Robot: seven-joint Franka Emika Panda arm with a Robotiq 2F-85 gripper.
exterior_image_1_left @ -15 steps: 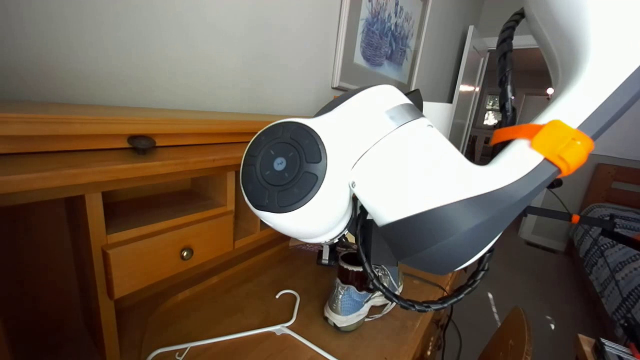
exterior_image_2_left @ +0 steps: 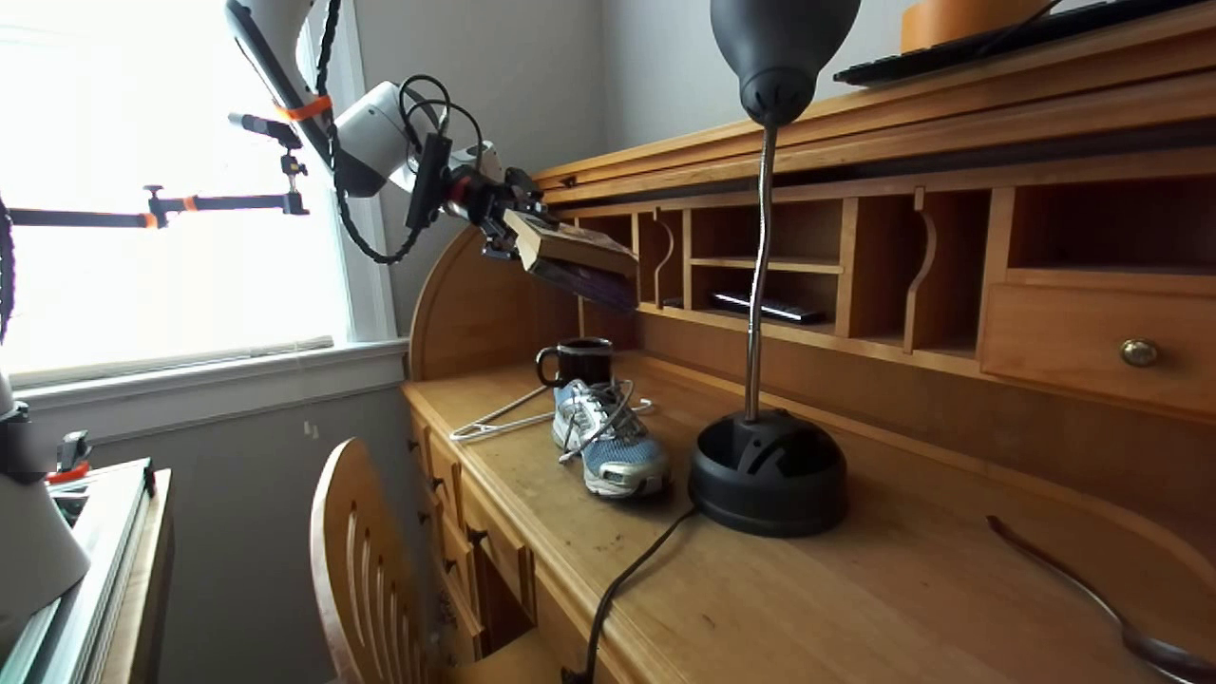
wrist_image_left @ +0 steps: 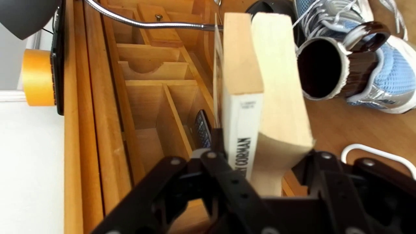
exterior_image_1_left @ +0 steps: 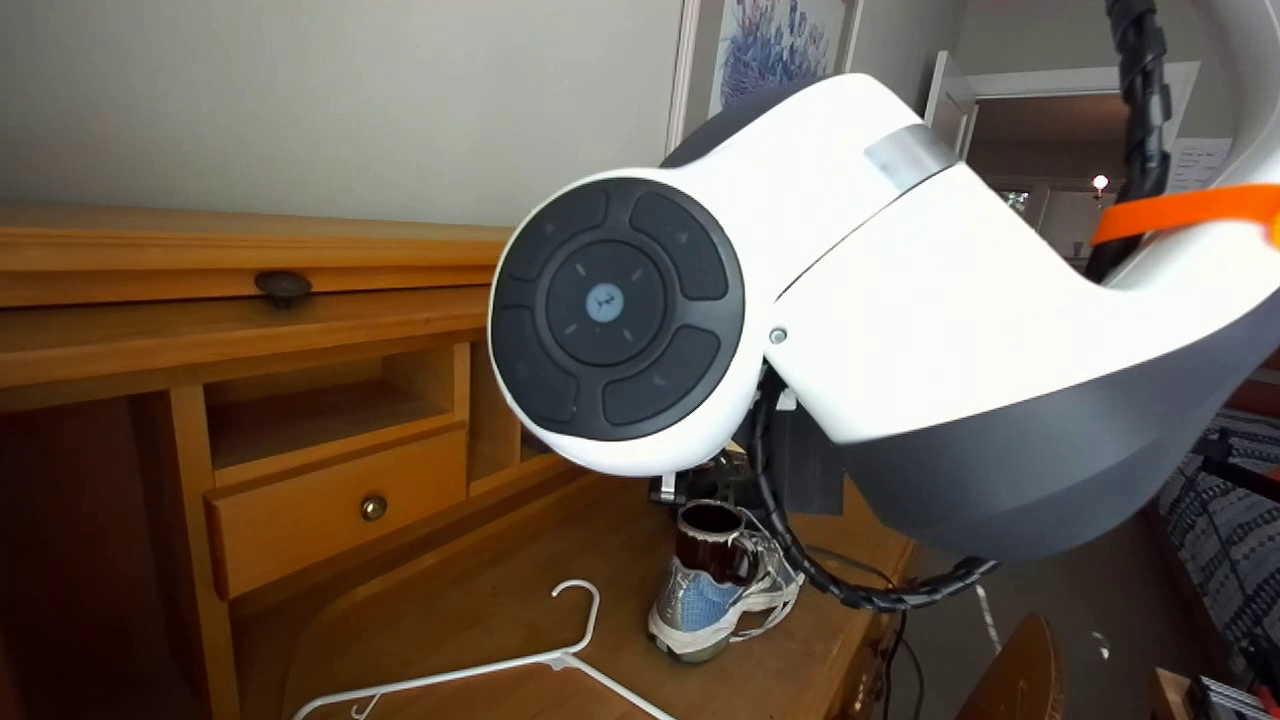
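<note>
My gripper [exterior_image_2_left: 502, 232] is shut on what look like two books pressed together, held above the back of the desk. In the wrist view, one book [wrist_image_left: 243, 58] has tan page edges and a white spine with black lettering ending in "CORMAN". The thicker book [wrist_image_left: 279, 78] against it shows cream page edges. From the side, the tan-edged book [exterior_image_2_left: 576, 249] lies over a dark purple-sided one [exterior_image_2_left: 587, 283], both tilted down away from my wrist. The arm hides the books in exterior view 1.
A dark brown mug [exterior_image_2_left: 584, 360] sits in the opening of a blue-and-silver shoe [exterior_image_2_left: 610, 439] below the books. A white hanger [exterior_image_1_left: 564, 658] lies nearby. The black lamp [exterior_image_2_left: 769, 473] stands on the desk. Cubbies [wrist_image_left: 146, 105] line its back, one with a remote [wrist_image_left: 203, 128]. A spoon [exterior_image_2_left: 1100, 598] lies apart.
In exterior view 1 the arm's wrist looks larger and sits slightly higher and farther right. The shoe, mug and hanger have stayed put.
</note>
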